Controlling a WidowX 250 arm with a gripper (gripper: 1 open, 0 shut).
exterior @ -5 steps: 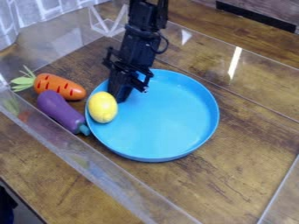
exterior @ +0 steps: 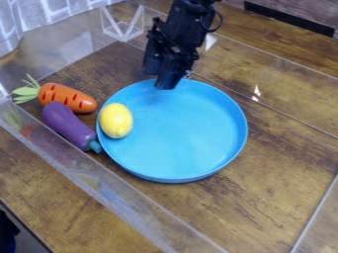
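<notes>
A blue plate (exterior: 179,133) lies on the wooden surface, with a yellow oval object (exterior: 115,121) on its left side. Left of the plate are a purple eggplant (exterior: 69,126) and an orange carrot (exterior: 63,97). The dark gripper (exterior: 169,73) hangs above the plate's back rim, apart from the yellow object; its fingers are dark, and whether they are open or shut is unclear.
Bare wood (exterior: 264,198) fills the right and front. A clear wall or edge runs diagonally along the left side.
The gripper has risen and moved back and to the right, away from the yellow object. The objects look unmoved.
</notes>
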